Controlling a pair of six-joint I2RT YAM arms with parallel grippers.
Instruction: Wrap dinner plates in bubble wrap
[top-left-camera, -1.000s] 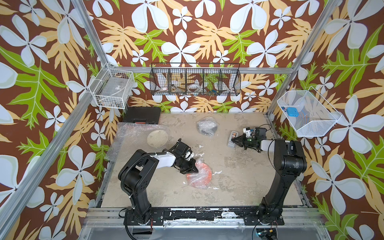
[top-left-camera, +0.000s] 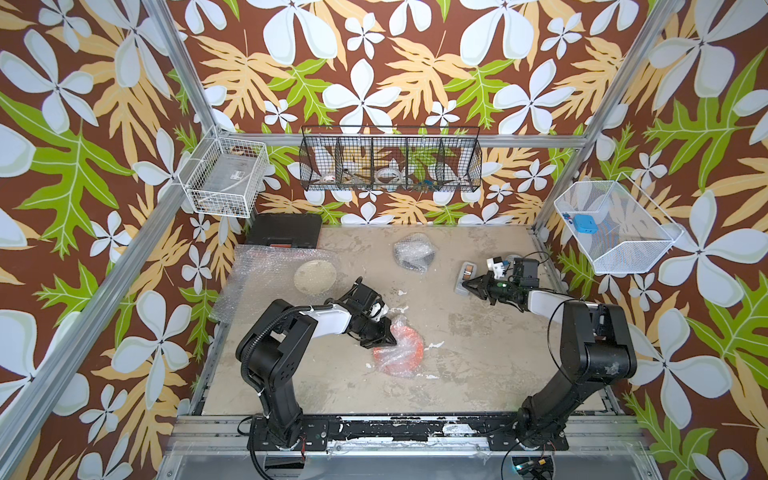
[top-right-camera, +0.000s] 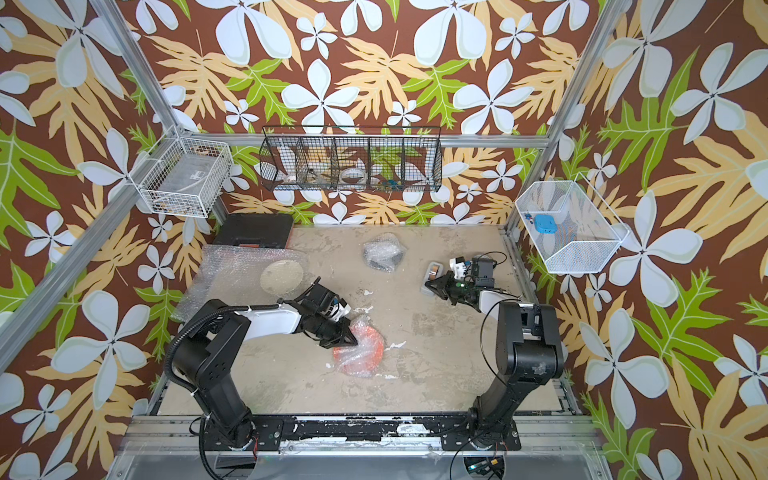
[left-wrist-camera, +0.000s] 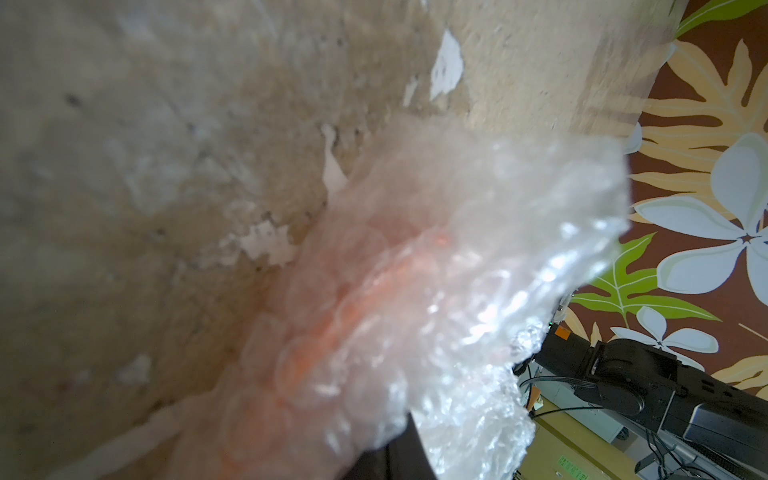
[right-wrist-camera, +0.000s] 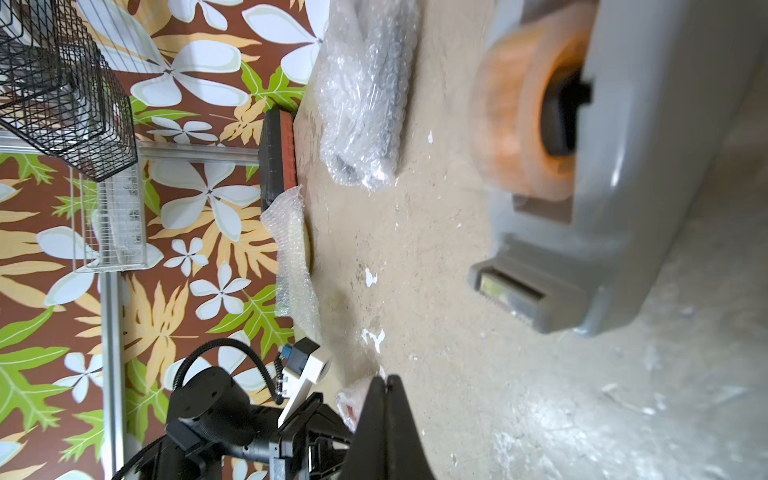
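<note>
A red-orange plate (top-left-camera: 409, 352) lies at the front middle of the table under bubble wrap (left-wrist-camera: 480, 232). My left gripper (top-left-camera: 390, 343) is shut and its tips rest at the plate's left side, against the wrap. The wrap partly covers its fingers in the left wrist view, so any film between them is hidden. Toward the right of the table, my right gripper is shut with nothing visible between its fingers. Beside it stands a grey tape dispenser (right-wrist-camera: 640, 184) with an orange tape roll (right-wrist-camera: 520, 104). A beige plate (top-left-camera: 315, 277) lies on a flat bubble wrap sheet (top-left-camera: 260, 276) at the back left.
A bubble-wrapped bundle (top-left-camera: 413, 253) sits at the back middle, and a black case (top-left-camera: 284, 230) at the back left. Wire baskets hang along the frame, including a white one (top-left-camera: 620, 232) at right. The table's front right is clear.
My right arm's elbow has swung outward to the right and its gripper has shifted very slightly. The left arm, the plates and the wrap look unchanged.
</note>
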